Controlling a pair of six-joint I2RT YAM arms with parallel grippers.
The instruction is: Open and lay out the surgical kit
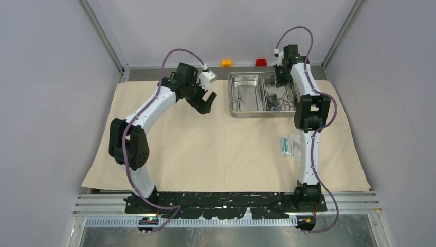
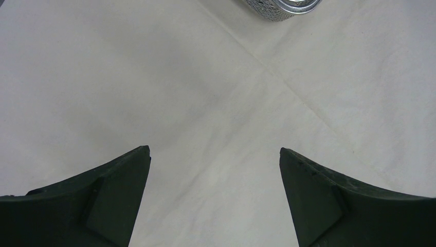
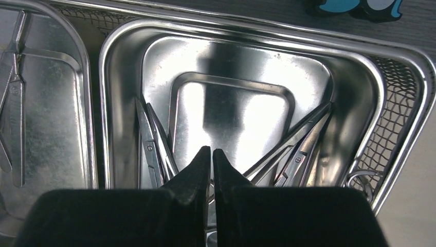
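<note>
A mesh-sided metal basket (image 1: 262, 115) stands at the back right, holding two metal trays. The left tray (image 3: 56, 123) has a pair of slim instruments (image 3: 17, 87) in it. In the right tray (image 3: 236, 103), scissor-like instruments (image 3: 149, 149) lie along the left, and more instruments (image 3: 301, 154) slant along the right. Over this right tray my right gripper points in, its fingertips parted by only a narrow gap; no instrument shows gripped, though the fingers hide several handles. My left gripper (image 1: 211, 103) is open above bare cloth, left of the basket.
Two small packets, one with green print (image 1: 285, 145) and one pale (image 1: 295, 147), lie on the beige cloth in front of the basket. Yellow (image 1: 226, 63) and red (image 1: 261, 62) blocks sit behind it. The middle and left of the cloth are clear.
</note>
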